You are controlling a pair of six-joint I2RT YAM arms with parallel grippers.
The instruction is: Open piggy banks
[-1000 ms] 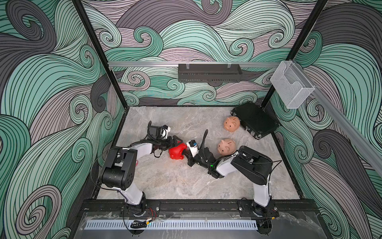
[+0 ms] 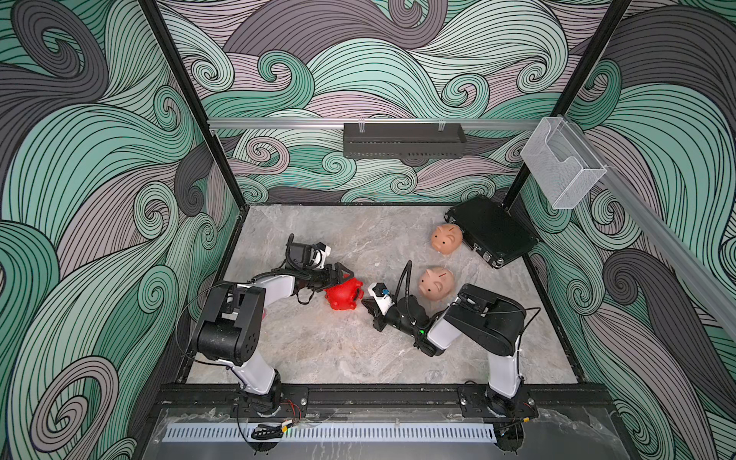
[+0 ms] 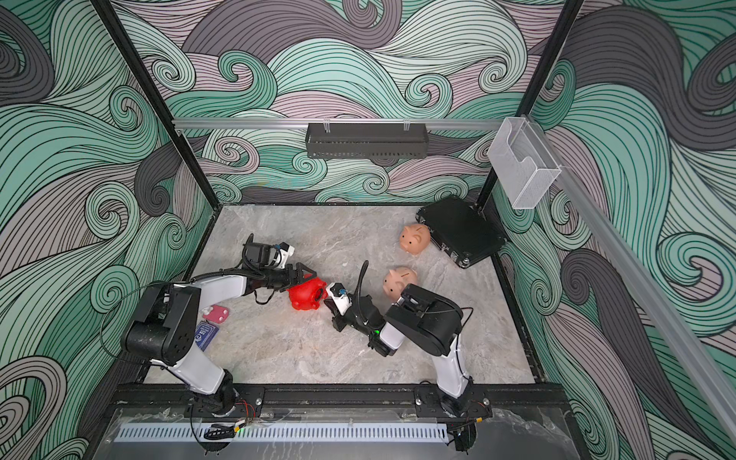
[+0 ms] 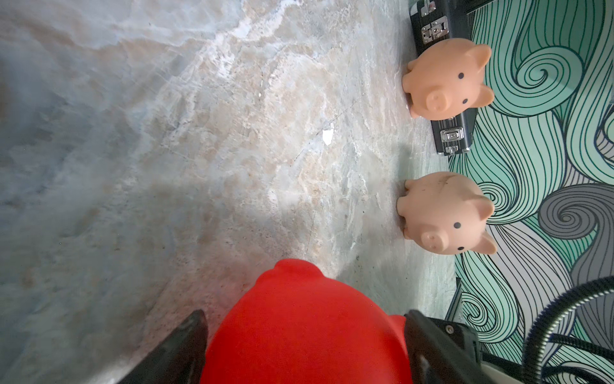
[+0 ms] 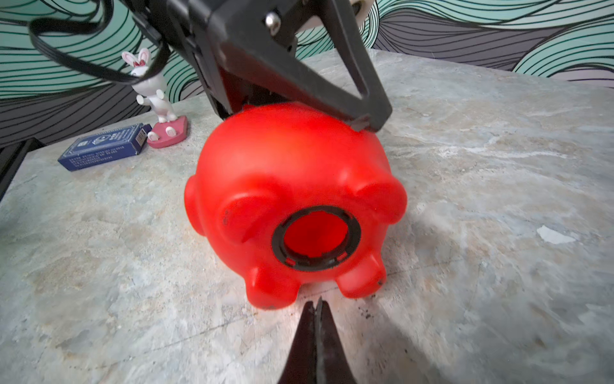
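A red piggy bank [image 2: 342, 296] rests on the marble floor, its underside showing an open round hole with a black rim [image 5: 278, 243] toward my right gripper. My left gripper straddles its top from behind, fingers part open around the red body; contact is unclear. Just in front of the hole, low over the floor, my right gripper is shut with nothing visible between its tips. Two pink piggy banks stand to the right, one farther back [image 2: 446, 239], the other [image 2: 435, 283] beside the right arm.
A black case [image 2: 494, 230] lies at the back right. A white rabbit figurine on a pink base [image 5: 166, 134] and a blue box [image 5: 102, 147] are at the left. The back-left floor is clear.
My right gripper has drawn back from the red piggy bank toward the front right. The left gripper and the red bank have shifted slightly.
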